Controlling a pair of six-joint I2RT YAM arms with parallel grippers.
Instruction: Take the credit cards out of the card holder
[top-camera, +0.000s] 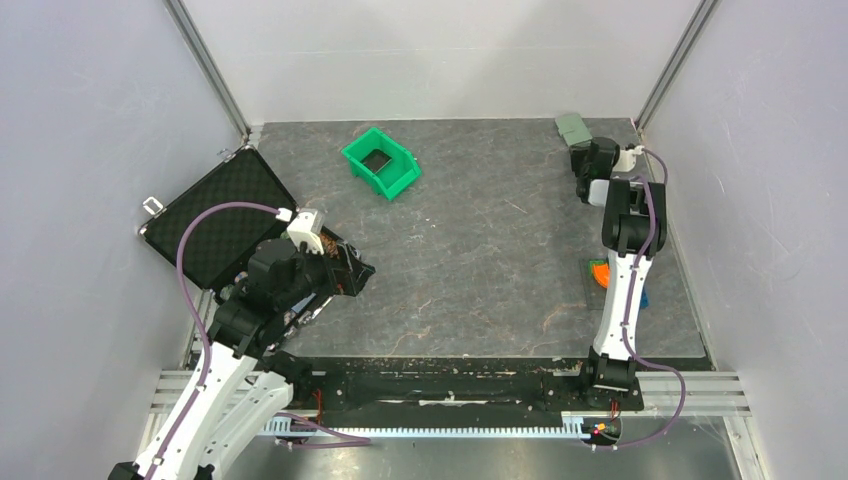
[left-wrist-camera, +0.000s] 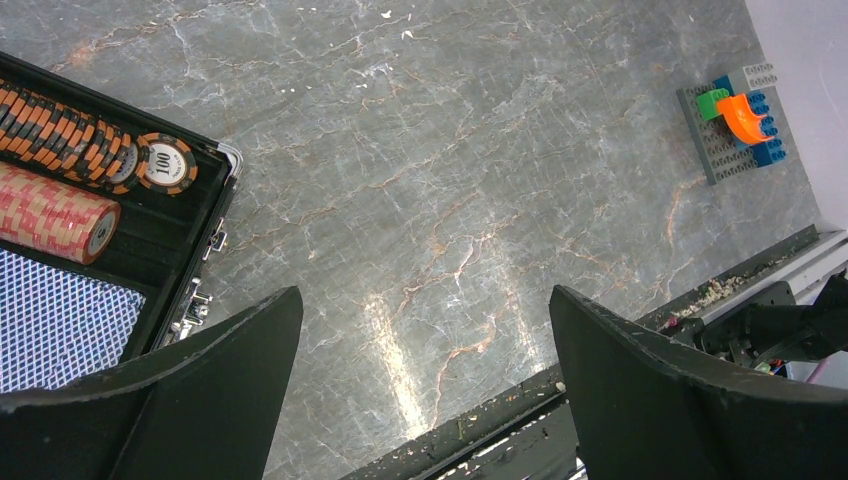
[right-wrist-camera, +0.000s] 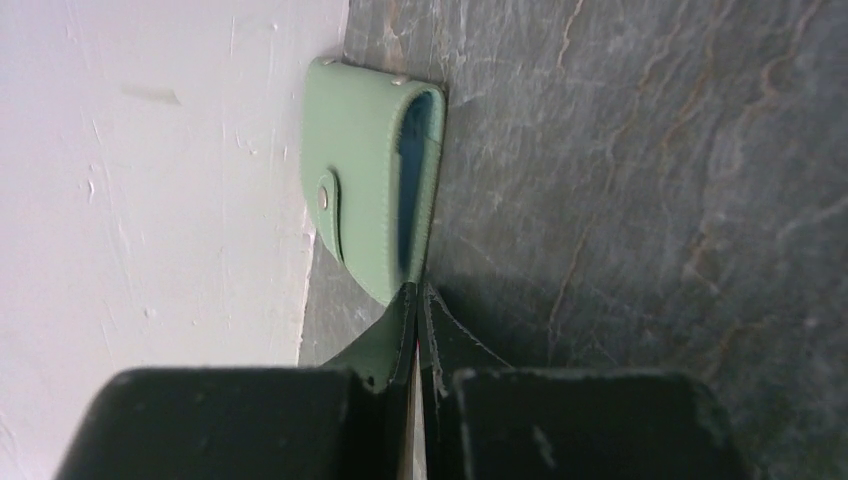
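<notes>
A pale green card holder (right-wrist-camera: 355, 165) lies folded against the back wall at the far right, its near side gaping with a dark blue interior. In the top view the holder (top-camera: 572, 127) shows just past the right gripper. My right gripper is shut, its fingertips at the holder's lower end; nothing shows between them. Whether the tips touch the holder I cannot tell. No credit cards are clearly visible. My left gripper stands open and empty above the table on the left side.
On the left lies an open case (top-camera: 215, 220) with poker chips (left-wrist-camera: 60, 210) and playing cards. A green bin (top-camera: 383, 163) stands at the back left. Toy bricks (left-wrist-camera: 740, 120) sit at the right beside the arm. The middle of the table (top-camera: 470, 240) is clear.
</notes>
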